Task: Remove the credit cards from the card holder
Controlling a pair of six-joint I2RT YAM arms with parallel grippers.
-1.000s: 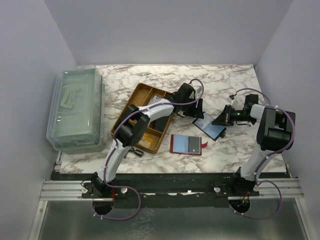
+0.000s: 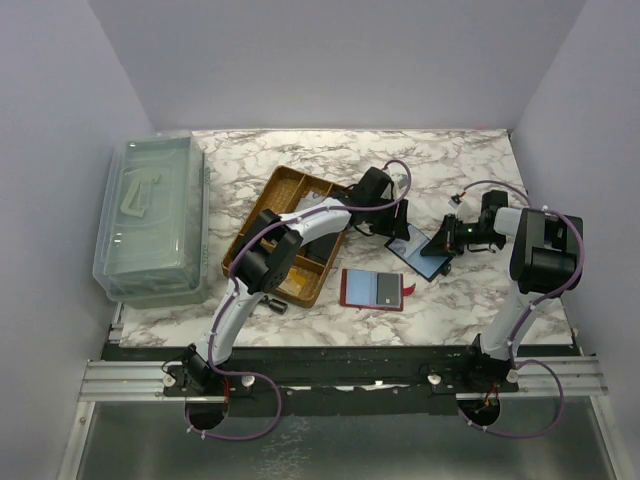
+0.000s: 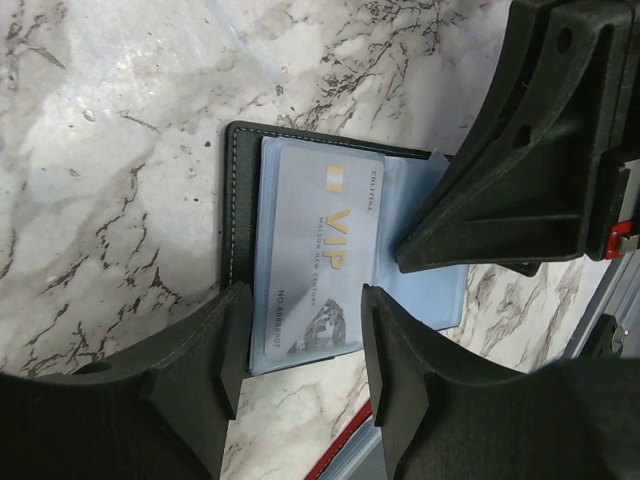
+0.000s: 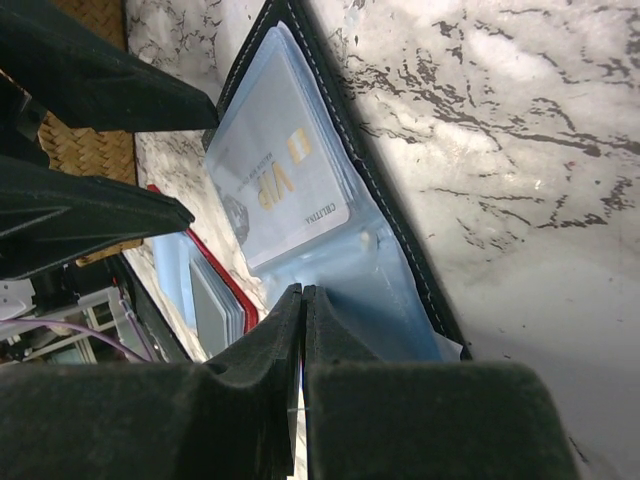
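An open black card holder (image 2: pixel 420 250) lies on the marble in front of both grippers. Its clear blue sleeve holds a stack of cards (image 3: pixel 318 250) topped by a silver VIP card (image 4: pixel 275 160). My left gripper, part open, is over the card end, one finger at each long side of the stack, seemingly empty. My right gripper is shut at the other end, on the clear sleeve (image 4: pixel 365 280), as far as shows.
A second, red card holder (image 2: pixel 371 289) lies nearer the front. A wicker divided tray (image 2: pixel 240 250) sits to the left, a lidded plastic box (image 2: pixel 150 220) beyond it. Marble is clear at the back.
My right arm has shifted slightly toward the front over the card holder. The left arm has barely moved in the top view.
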